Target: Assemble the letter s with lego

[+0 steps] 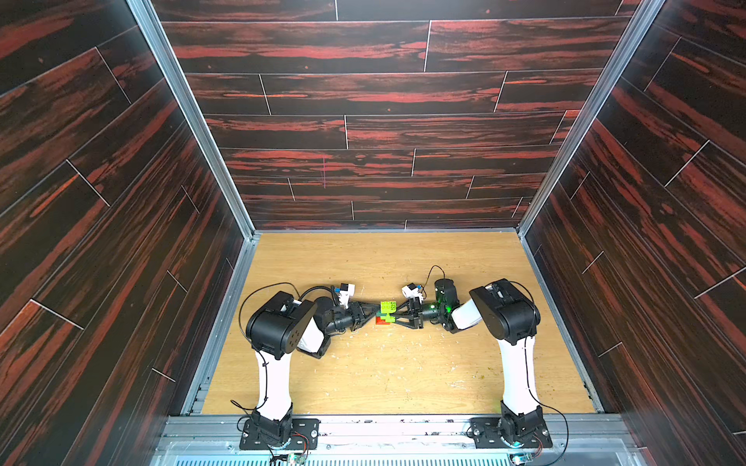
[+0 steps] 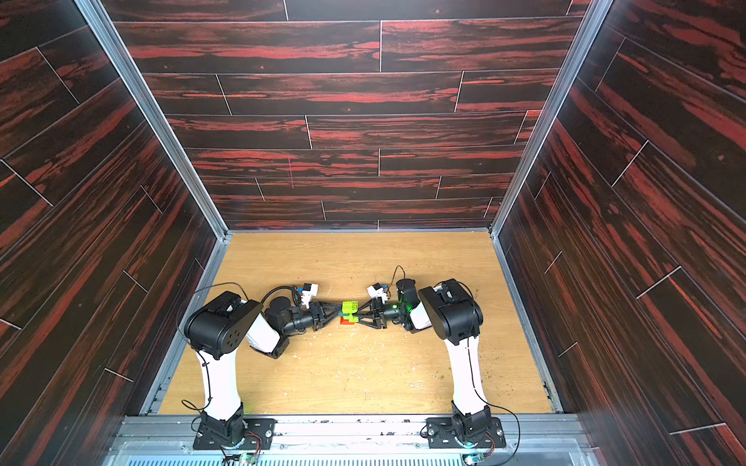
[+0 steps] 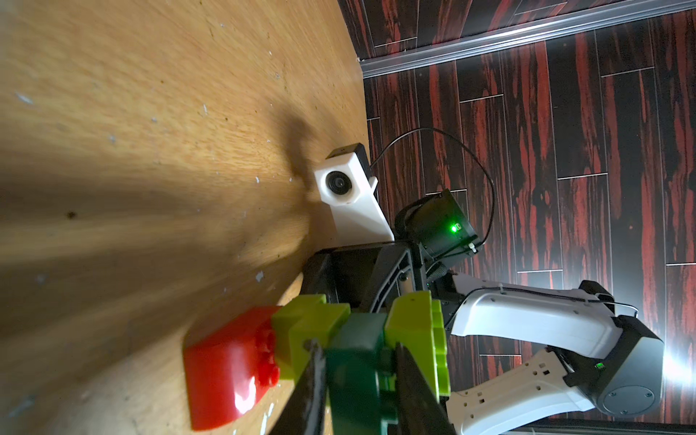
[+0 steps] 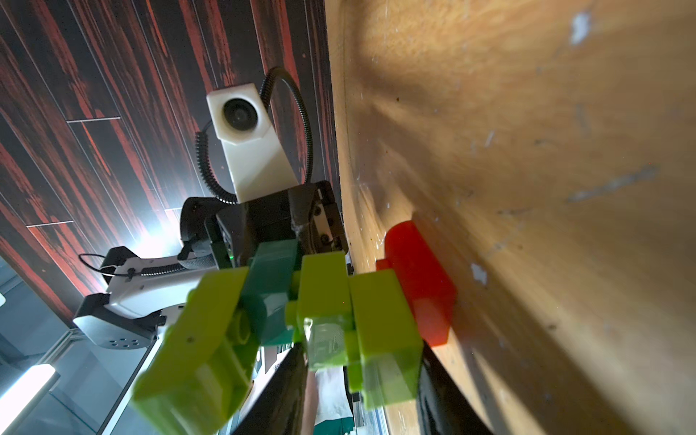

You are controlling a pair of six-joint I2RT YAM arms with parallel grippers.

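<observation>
A stack of lego bricks stands between my two grippers at the table's middle. From the table up run a red brick [image 3: 230, 373], two lime bricks [image 4: 384, 333], a dark green brick [image 3: 355, 362] and a top lime brick [image 1: 388, 306]. My left gripper is shut on the dark green brick. My right gripper is shut around the pair of lime bricks just above the red one. Some red studs show beside the lower lime brick; I cannot tell how firmly those two are joined. The top lime brick's studs also show in the right wrist view.
The wooden table [image 1: 388, 380] is otherwise bare, with small pale scratches. Both wrists, with their white camera mounts, face each other closely across the stack. Dark wood-patterned walls enclose the back and sides.
</observation>
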